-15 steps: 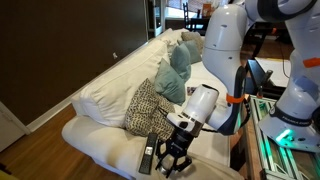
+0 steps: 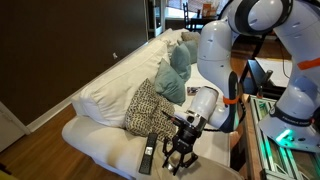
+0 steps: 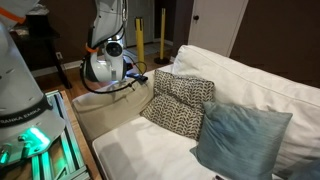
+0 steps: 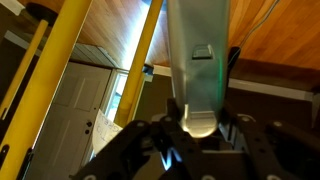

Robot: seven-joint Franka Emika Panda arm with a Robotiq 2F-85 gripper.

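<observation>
In the wrist view my gripper is shut on a smooth grey object (image 4: pixel 195 65) that reaches up out of the frame. It has a rounded, paler end between the dark fingers and a small raised square on its face. What the object is, I cannot tell. From outside, my gripper (image 2: pixel 178 158) points down near the end of the white sofa, close to a dark, remote-like item (image 2: pixel 148 154). The held object is too small to make out there.
A patterned cushion (image 2: pixel 148 108) leans on the sofa behind the arm, and blue-grey cushions (image 3: pixel 241 138) lie further along. Yellow posts (image 3: pixel 140 40) stand beyond the sofa's end. Much of the white seat (image 3: pixel 150 150) is clear.
The gripper has shifted slightly up and to the right in exterior view 1, away from the dark item. The cushions and that item have stayed in place.
</observation>
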